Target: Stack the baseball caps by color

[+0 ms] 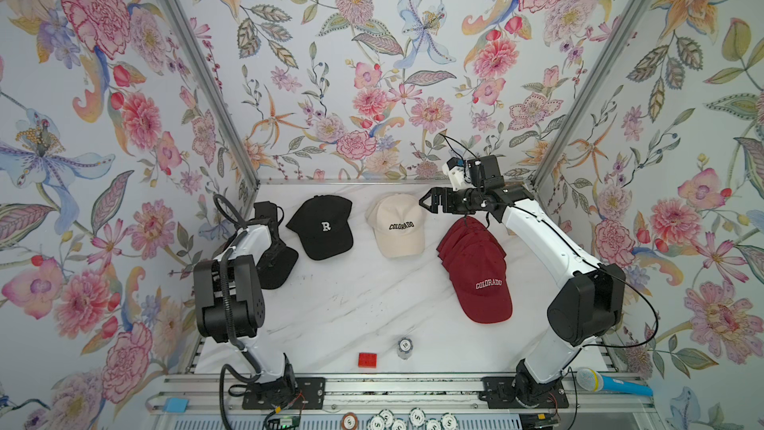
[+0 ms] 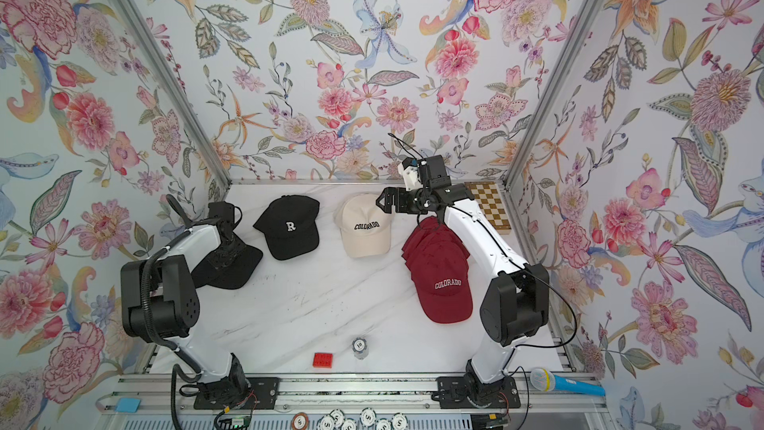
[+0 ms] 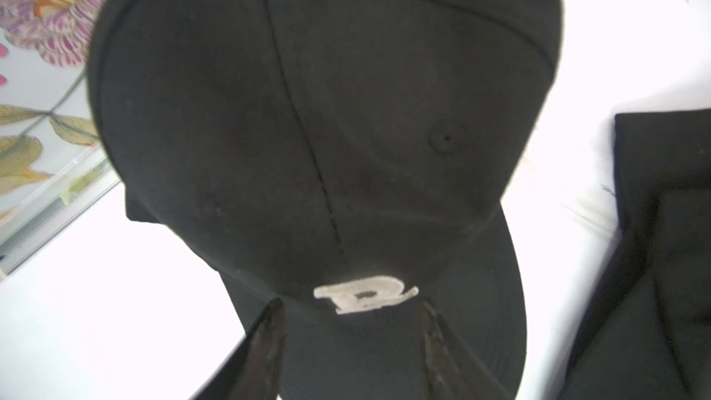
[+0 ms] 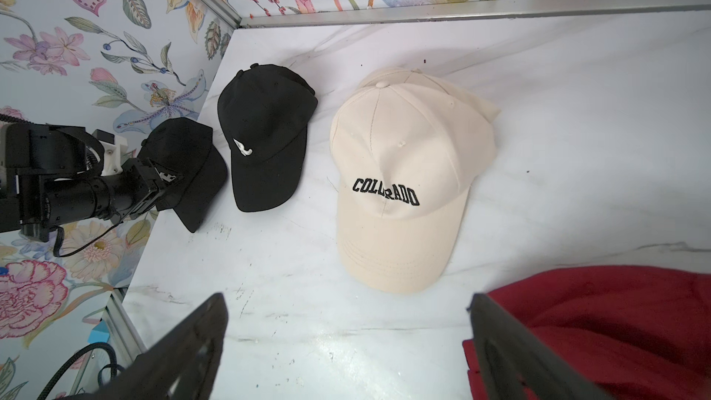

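Two black caps lie on the left: a black cap with a white R [image 1: 320, 223], and another black cap [image 2: 238, 266] under my left gripper. In the left wrist view my left fingers stand apart, part open, over the front of that cap's crown and brim, near a white logo. Cream Colorado caps [image 4: 403, 140] lie stacked at the back middle. Red caps [image 1: 481, 286] form a stack on the right. My right gripper stands open and empty above, between the cream and red caps.
A checkered board [image 2: 495, 203] sits at the back right. A red block [image 1: 367, 360] and a small round stack [image 1: 405, 348] lie near the front edge. The front middle of the table is clear except for the red block and small round stack; flowered walls bound three sides.
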